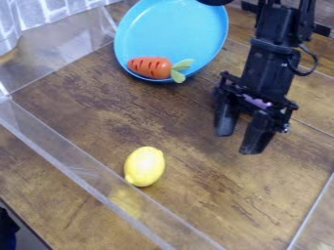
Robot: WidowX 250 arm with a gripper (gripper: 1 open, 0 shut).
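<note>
My black gripper (239, 130) is low over the right middle of the wooden board, its two fingers spread apart, around or just in front of a small purple object (260, 104) that is mostly hidden behind it. Whether anything is between the fingers cannot be told. A yellow lemon (144, 166) lies at the lower middle-left. At the top, a blue plate (170, 29) holds an orange carrot toy (150, 67) with green leaves.
Clear plastic edging (78, 176) runs along the left of the board. The lower middle and right of the board are bare.
</note>
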